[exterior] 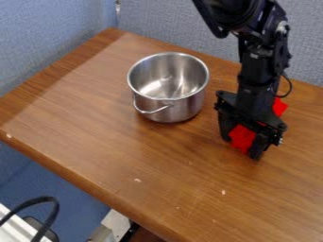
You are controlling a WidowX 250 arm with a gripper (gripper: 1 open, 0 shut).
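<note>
A red object (243, 137) lies on the wooden table at the right, mostly hidden under my black gripper (250, 123), which is lowered over it. The red shows between and behind the gripper's dark parts. The fingers are open around or over it; whether they touch it I cannot tell.
A steel pot (168, 87) with a wire handle stands upper middle, left of the gripper. The left and front of the table (101, 151) are clear. Its left edge drops to a blue surface, with cables at the lower left.
</note>
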